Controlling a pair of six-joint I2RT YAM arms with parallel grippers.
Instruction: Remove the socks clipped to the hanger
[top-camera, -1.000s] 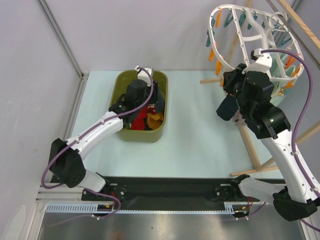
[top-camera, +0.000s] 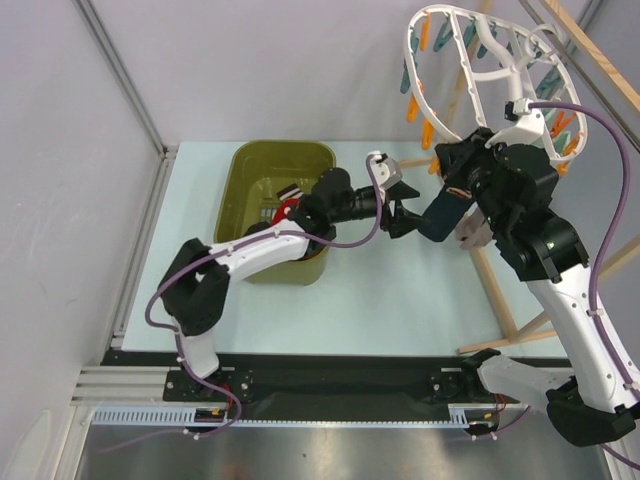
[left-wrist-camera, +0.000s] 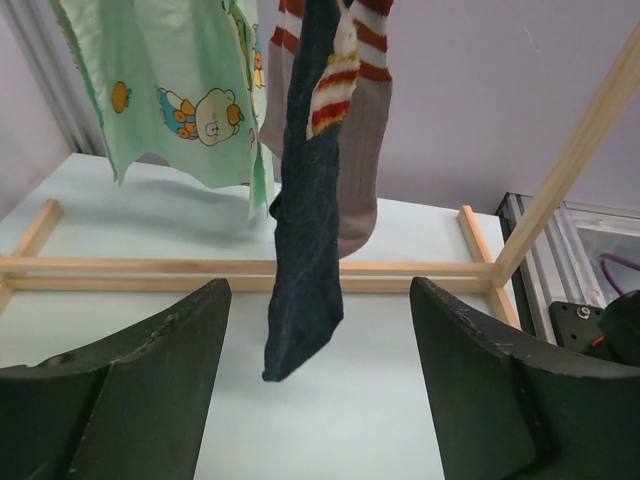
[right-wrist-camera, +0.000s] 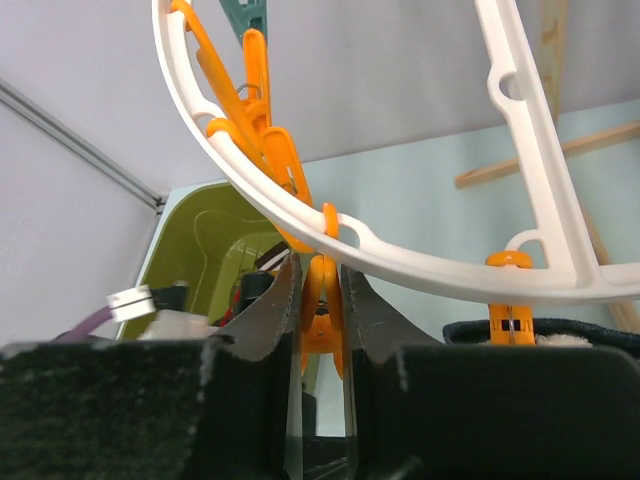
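From the white hanger (top-camera: 434, 113) at the upper right hangs a dark sock (top-camera: 445, 214), below my right gripper (top-camera: 450, 150). The right wrist view shows my right gripper shut on an orange clip (right-wrist-camera: 320, 332) under the hanger's rim (right-wrist-camera: 400, 270). My left gripper (top-camera: 412, 208) is open just left of the dark sock. In the left wrist view the dark sock (left-wrist-camera: 307, 240) hangs ahead between the open fingers, untouched by them. A striped brown sock (left-wrist-camera: 360, 160) hangs behind it.
An olive bin (top-camera: 240, 190) with colored items stands left on the pale table. A green printed cloth (left-wrist-camera: 180, 90) hangs beyond the socks. Wooden bars (top-camera: 495, 295) of the stand lie at the right. Mid-table is clear.
My left arm has swung out of the bin and right toward the dark sock, its gripper open. The right gripper stays at the clip; the hanger has shifted slightly left.
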